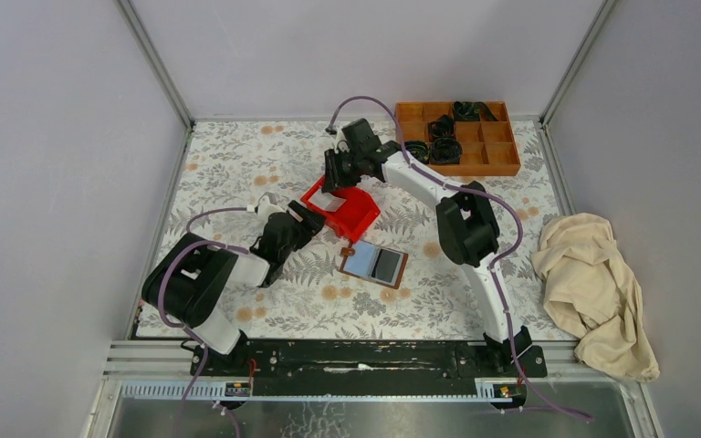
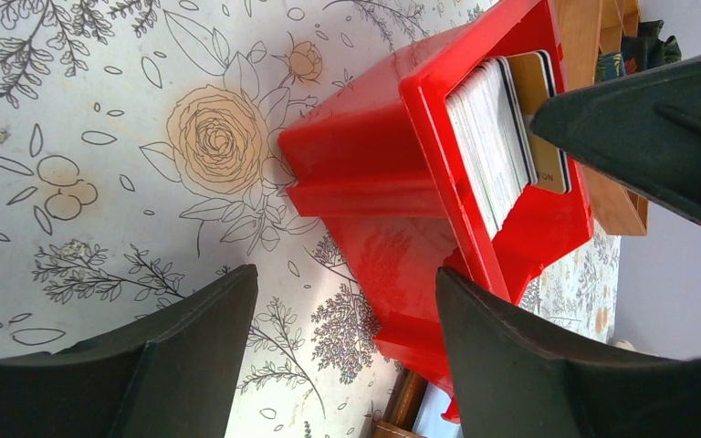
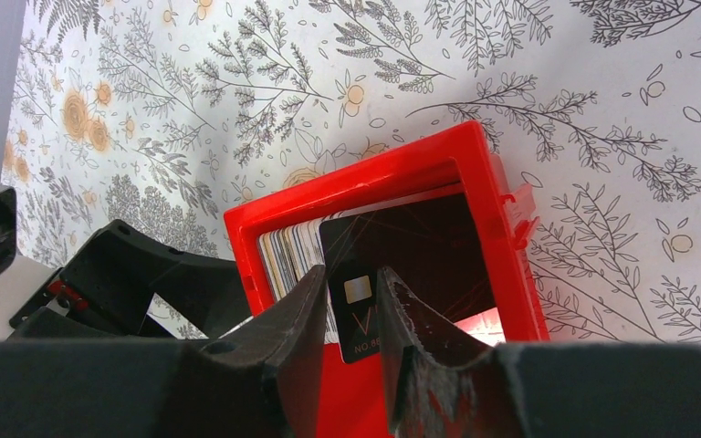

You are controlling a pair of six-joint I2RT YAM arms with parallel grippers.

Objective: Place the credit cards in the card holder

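A red plastic card holder (image 1: 356, 214) stands mid-table, tilted, holding a stack of cards (image 2: 484, 146). A black card (image 3: 420, 255) lies inside it in the right wrist view. My right gripper is over the holder with its fingertips at the black card, part open; whether it touches the card I cannot tell. My left gripper stands open at the holder's left side, fingers either side of empty space in front of its red wall, nothing visibly between them.
A wooden organizer (image 1: 486, 137) with dark coils stands at the back right. A wood-framed blue and dark board (image 1: 372, 265) lies in front of the holder. A beige cloth (image 1: 589, 292) is bunched at the right. The table's left is clear.
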